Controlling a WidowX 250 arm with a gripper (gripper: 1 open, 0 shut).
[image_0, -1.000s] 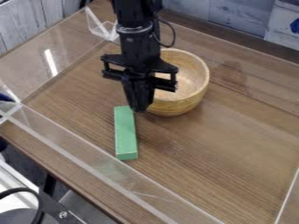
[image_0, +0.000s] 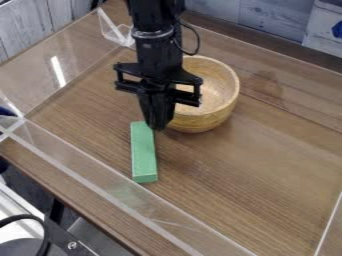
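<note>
My black gripper (image_0: 155, 114) hangs near the middle of the camera view, shut, with nothing visible between its fingers. Just below it a green rectangular block (image_0: 143, 152) lies lengthwise on the wooden table (image_0: 254, 190). A wooden bowl (image_0: 217, 92) sits behind the gripper and to its right, partly hidden by the arm.
The table is clear on the right and at the front right. Transparent strips run along its near left edge, with dark cables and hardware at the bottom left corner. Pale walls or panels stand at the back corners.
The gripper has shifted very slightly; the block and bowl stay where they were.
</note>
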